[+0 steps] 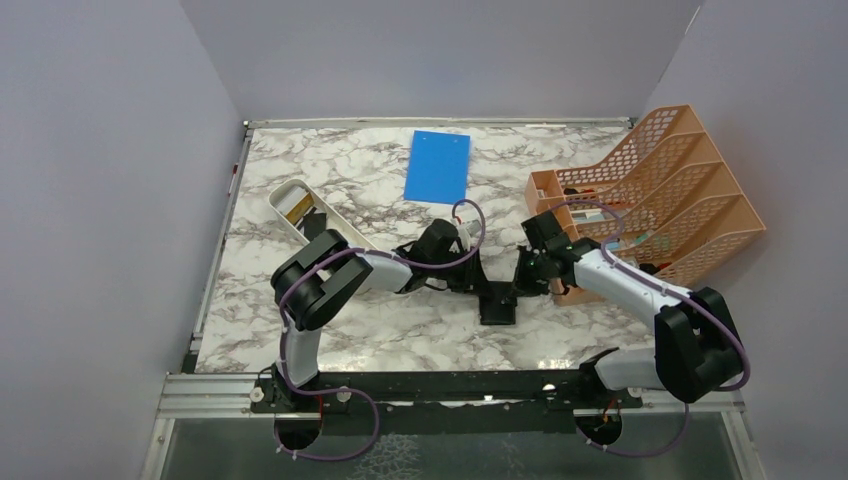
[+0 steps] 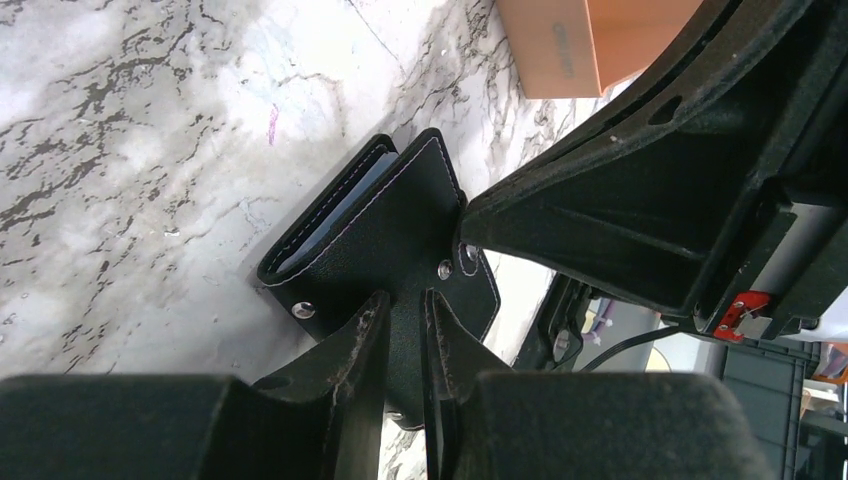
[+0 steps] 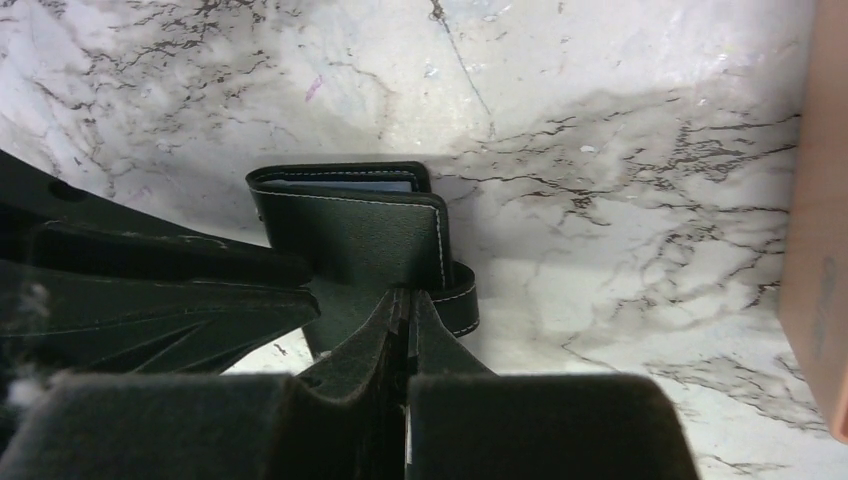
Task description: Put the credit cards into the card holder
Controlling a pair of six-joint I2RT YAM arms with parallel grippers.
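The black leather card holder [image 1: 497,306] is on the marble table between my two grippers. Pale plastic shows inside its open upper edge, in the left wrist view beside the stitched front [image 2: 395,225]. My left gripper is shut on the holder's side, with black leather in the narrow gap. At the opposite side, my right gripper is shut on the holder's strap [image 3: 459,304], which bows out in a loop. No separate credit card can be made out on the table near the holder.
A white tray [image 1: 350,236] with yellow and dark items stands at the left, partly under the left arm. An orange rack [image 1: 690,195] stands close behind the right gripper. A blue board [image 1: 437,166] lies at the back. The table's front is clear.
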